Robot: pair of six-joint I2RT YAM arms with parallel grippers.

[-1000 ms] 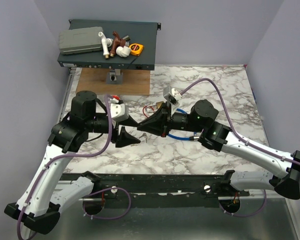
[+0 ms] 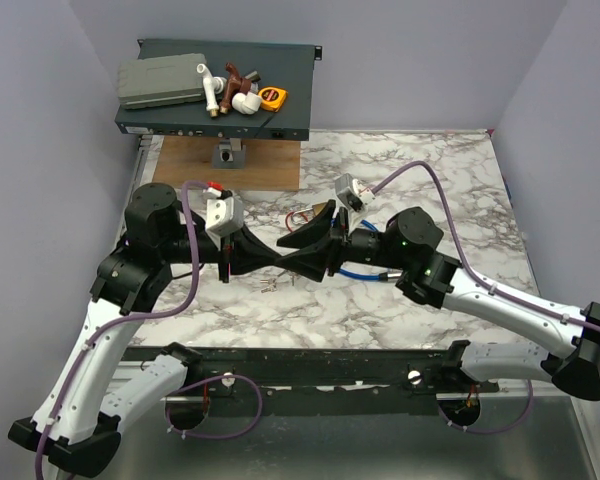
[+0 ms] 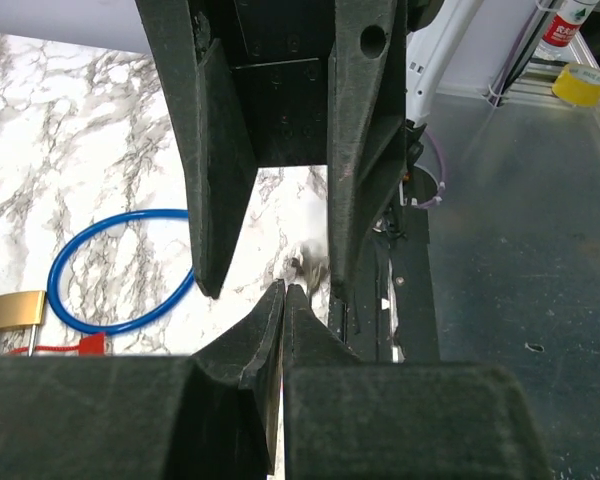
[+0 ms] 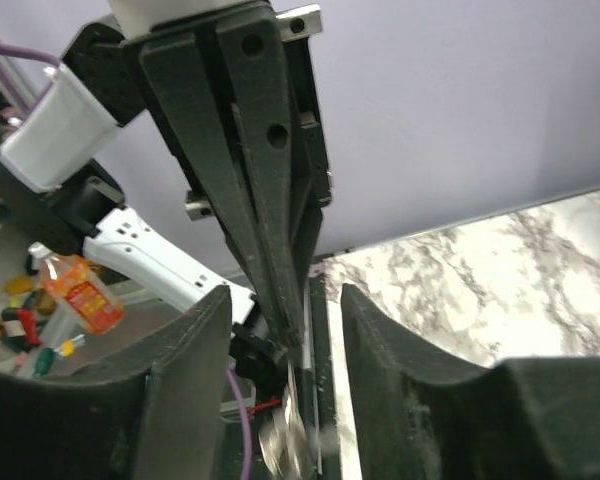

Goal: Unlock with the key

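Observation:
In the top view my left gripper (image 2: 270,258) and right gripper (image 2: 298,250) meet nose to nose over the marble board. The left is shut; in its wrist view the fingertips (image 3: 280,330) press together. The right is part open, its two fingers (image 3: 212,230) framing a gap with the left tips just below. A small blurred metallic thing shows there; I cannot tell whether it is the key. A brass padlock (image 3: 16,310) lies on the marble beside a red cord.
A blue hose ring (image 3: 70,260) lies on the board (image 2: 440,170). A dark shelf (image 2: 160,120) with case, fittings and tape measure stands at the back left above a wooden plank (image 2: 180,165).
My left gripper has risen a little and closed from an open stance. My right gripper's fingers have since spread apart, with little movement of its arm.

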